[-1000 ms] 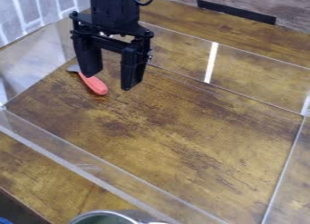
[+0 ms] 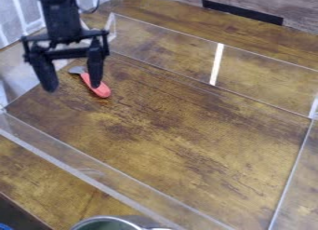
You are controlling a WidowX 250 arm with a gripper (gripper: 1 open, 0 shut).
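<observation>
My black gripper (image 2: 72,83) hangs at the upper left of the camera view, blurred, its two fingers spread apart and open. Close by, partly between and behind the fingers, a red-handled utensil (image 2: 96,86) lies on the wooden floor of a clear-walled enclosure, its narrower grey end toward the upper left.
Low transparent walls (image 2: 133,193) border the wooden floor (image 2: 187,141), which is clear in the middle and right. A metal pot (image 2: 110,223) is cut off at the bottom edge, outside the wall. A white strip (image 2: 217,64) lies at the back.
My gripper has moved left from above the middle-left of the floor toward the left wall, uncovering more of the floor. The red utensil stays in place.
</observation>
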